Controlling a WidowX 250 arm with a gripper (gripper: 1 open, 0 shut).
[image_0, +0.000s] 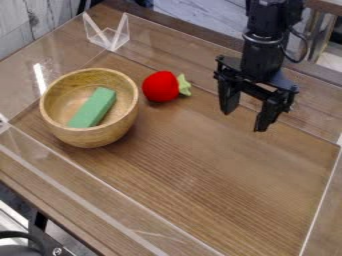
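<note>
My gripper (254, 100) is over the right back part of the wooden table, pointing down, its black fingers spread with nothing visible between them. To its left lie a red round object (160, 86) with a green leafy top and, farther left, a wooden bowl (115, 128) holding a green block (92, 107).
A clear plastic V-shaped stand (104, 32) stands at the back left near the table's edge. The middle and front of the table (214, 190) are bare. Black cables lie at the bottom left corner.
</note>
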